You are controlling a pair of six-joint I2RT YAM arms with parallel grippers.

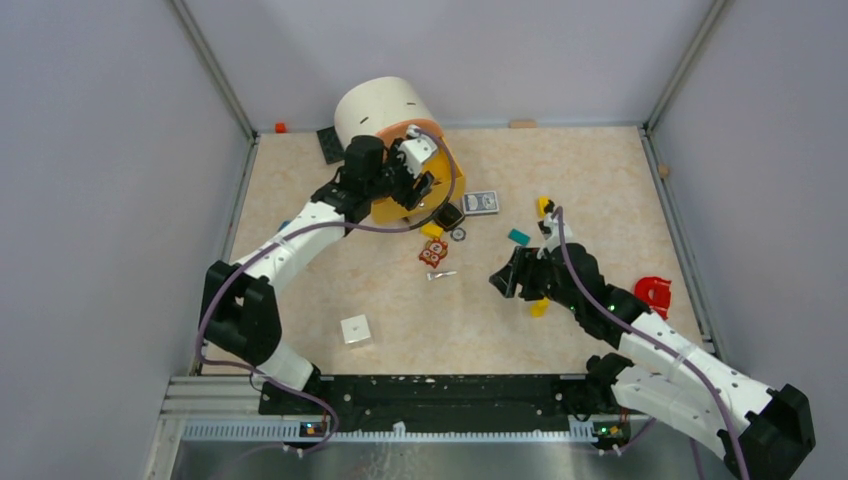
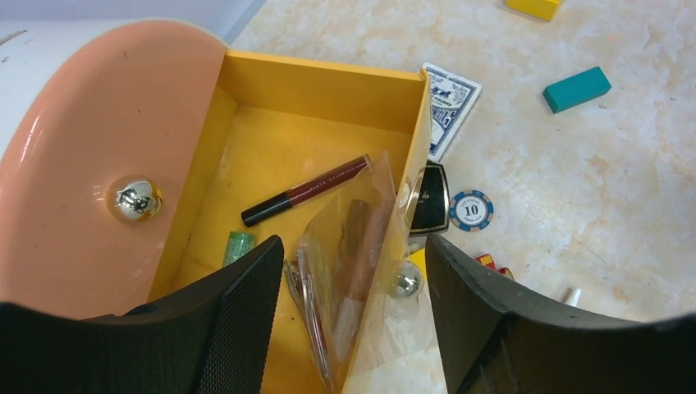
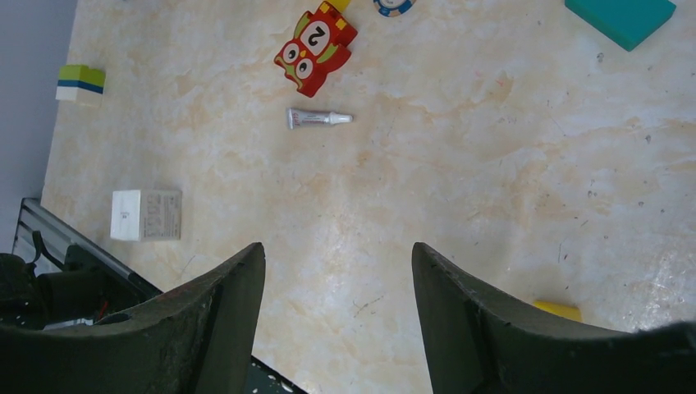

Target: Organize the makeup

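Observation:
The yellow organizer drawer (image 2: 323, 86) of the cream cabinet (image 1: 385, 100) holds a dark red lip gloss (image 2: 305, 188), a green tube (image 2: 239, 246) and makeup items in clear plastic. My left gripper hangs over the drawer, fingers apart, with no sign of anything held. My right gripper is open and empty over bare table. A small white tube (image 3: 318, 117) lies on the table, beside an owl toy (image 3: 315, 49).
Right of the drawer lie a card box (image 1: 480, 202), poker chip (image 2: 471, 210) and teal block (image 1: 519, 237). A white cube (image 1: 356, 330) is front left; a red object (image 1: 652, 292) is at right. The front middle is clear.

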